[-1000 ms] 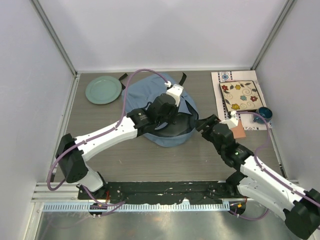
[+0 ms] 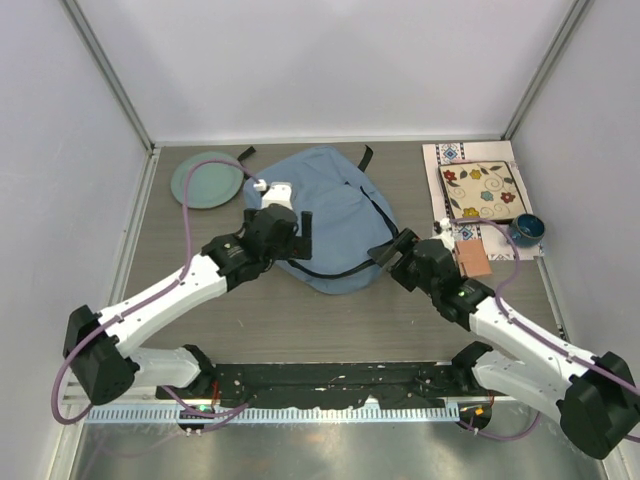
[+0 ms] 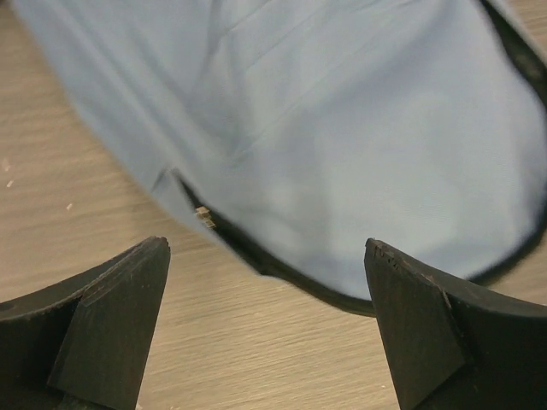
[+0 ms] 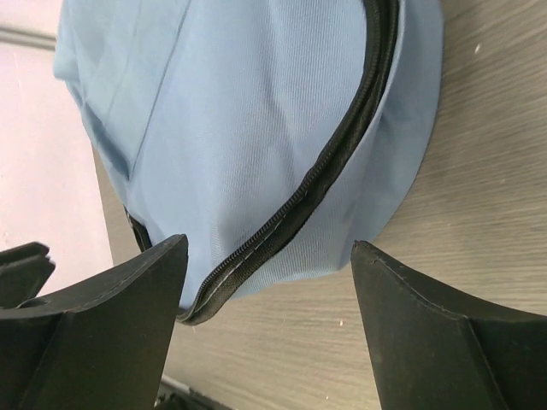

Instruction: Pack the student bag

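A blue-grey bag [image 2: 330, 200] lies flat in the middle of the table, its black zip along the lower and right edges. My left gripper [image 2: 287, 232] hangs over the bag's left part, open, with the zip and fabric beneath it in the left wrist view. My right gripper [image 2: 388, 246] is open at the bag's right edge; in the right wrist view the black zip [image 4: 308, 192] runs between and beyond its fingers, and nothing is visibly held.
A green plate [image 2: 207, 184] sits back left. At the right lie a patterned mat [image 2: 437, 175], a floral board [image 2: 480, 190], a teal mug [image 2: 527, 229] and a tan square [image 2: 472, 258]. The front table strip is clear.
My left gripper has moved left from the bag's right part. The bag's opening, showing dark inside earlier, now lies flatter. My right gripper has shifted slightly left.
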